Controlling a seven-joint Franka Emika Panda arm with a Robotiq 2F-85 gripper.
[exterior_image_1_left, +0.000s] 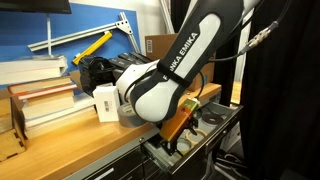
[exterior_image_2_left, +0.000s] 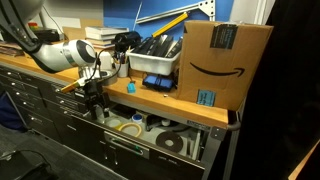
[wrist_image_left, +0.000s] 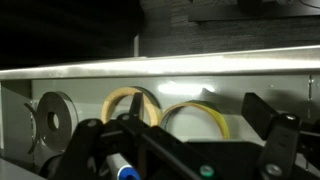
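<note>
An open drawer (exterior_image_1_left: 222, 133) holds several tape rolls. In the wrist view, a yellow roll (wrist_image_left: 220, 118) lies behind the gap of my gripper, with a tan roll (wrist_image_left: 111, 101) to its left and a dark grey roll (wrist_image_left: 66, 122) farther left. My black fingers (wrist_image_left: 264, 115) stand wide apart, so the gripper is open, and no object shows gripped. Part of a white and blue item (wrist_image_left: 124, 170) shows below the tan roll. In exterior view 2 the gripper (exterior_image_2_left: 95, 103) is at the drawer's left end.
The drawer's metal front rim (wrist_image_left: 160, 66) runs close to the fingers. On the wooden worktop (exterior_image_2_left: 190, 103) stand a white bin (exterior_image_2_left: 152, 64) of tools and a large cardboard box (exterior_image_2_left: 222, 62). Books (exterior_image_1_left: 45, 95) and a white box (exterior_image_1_left: 106, 103) stand left of the arm.
</note>
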